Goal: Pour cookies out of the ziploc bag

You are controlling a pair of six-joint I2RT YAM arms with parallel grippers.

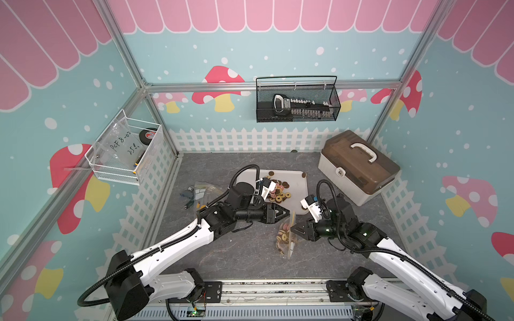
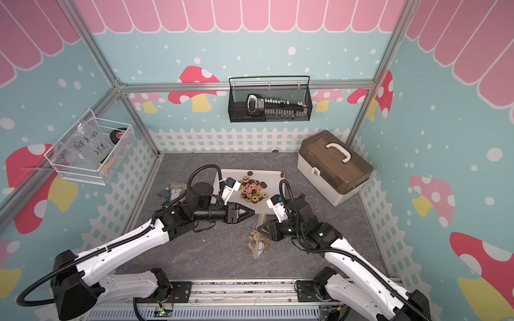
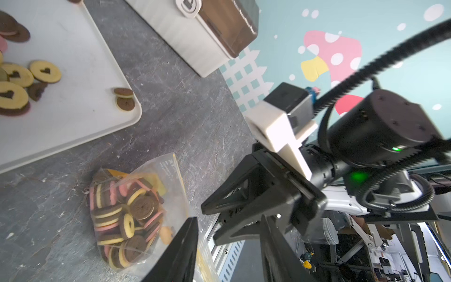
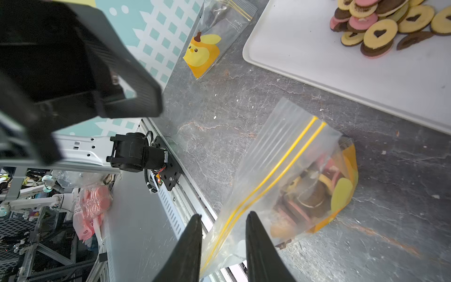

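Observation:
A clear ziploc bag point(image 3: 141, 221) with a yellow zip strip point(image 4: 263, 183) stands tilted on the grey table, full of heart and striped sandwich cookies point(image 3: 134, 211). My left gripper point(image 1: 288, 211) is open, just behind and above the bag's top, nothing between its fingers. On the bag's right side, my right gripper point(image 1: 295, 230) has its fingers point(image 4: 192, 235) apart, with the zip edge showing beyond and between them; whether they touch it I cannot tell. A white tray point(image 1: 299, 187) behind holds a pile of loose cookies point(image 4: 378, 35).
An empty-looking ziploc bag with a yellow chick print point(image 4: 202, 54) lies on the table left of the tray. A brown-lidded box point(image 1: 358, 165) stands at the back right. Bare table point(image 1: 225, 256) stretches in front and to the left.

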